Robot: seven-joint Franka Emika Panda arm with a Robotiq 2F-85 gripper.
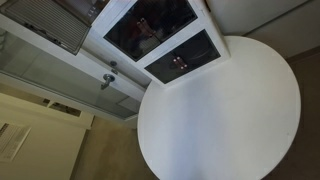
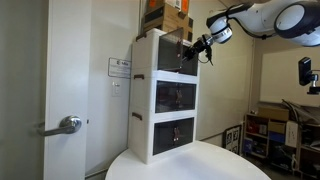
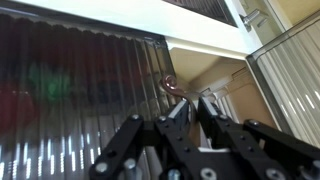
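A tall white cabinet (image 2: 149,88) with dark, see-through ribbed doors stands on a round white table. Its top door (image 2: 171,49) appears swung outward in exterior view 2; a ribbed panel (image 1: 47,20) also juts out at the upper left of exterior view 1. My gripper (image 2: 203,45) is at the top compartment, by that door. In the wrist view, the dark gripper is close to a small reddish-brown handle (image 3: 172,88) at a ribbed panel's edge. Whether they touch is unclear, and the gap between the fingertips is hard to make out.
Cardboard boxes (image 2: 166,18) sit on top of the cabinet. The round table (image 1: 215,125) is bare in front of the lower doors. A door with a metal lever (image 2: 64,126) is at the left, and shelves (image 2: 265,135) stand at the far right.
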